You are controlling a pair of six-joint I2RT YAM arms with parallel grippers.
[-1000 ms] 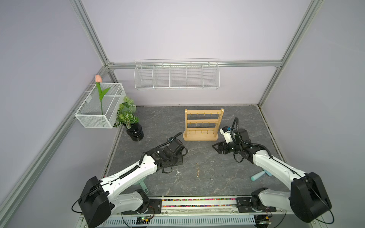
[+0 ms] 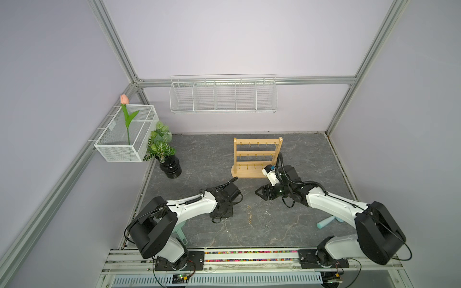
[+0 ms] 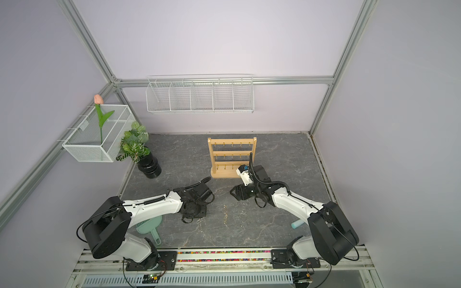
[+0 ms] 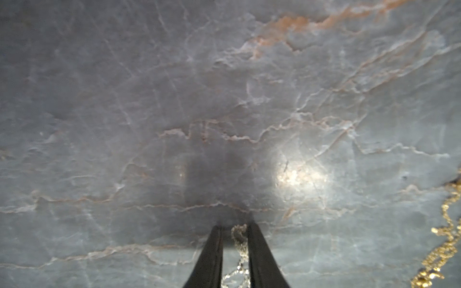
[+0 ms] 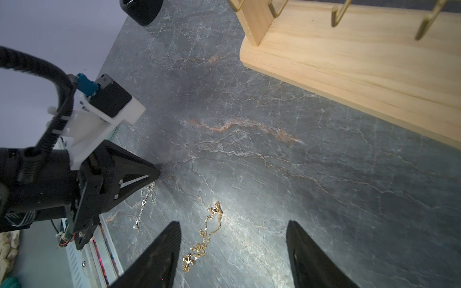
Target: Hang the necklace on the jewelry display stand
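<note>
My left gripper is down at the table over a silver necklace [image 4: 242, 254], its fingertips close together on either side of the chain's top end; whether they grip it is unclear. A gold necklace [image 4: 449, 230] lies to its right. In the top left view a second silver chain [image 2: 267, 213] lies further right. My right gripper hangs open above the table, in front of the wooden display stand [image 2: 257, 141] with its rows of hooks, with nothing visible between its fingers.
A potted plant [image 2: 170, 165] stands back left beneath a wire basket. A green dustpan [image 3: 148, 225] lies by the left arm, and a light blue cylindrical object [image 2: 325, 222] at the front right. The rear table beside the stand is clear.
Over the last second my left arm has come down toward the front onto the silver necklace. My right arm has moved leftward, toward the middle in front of the stand.
</note>
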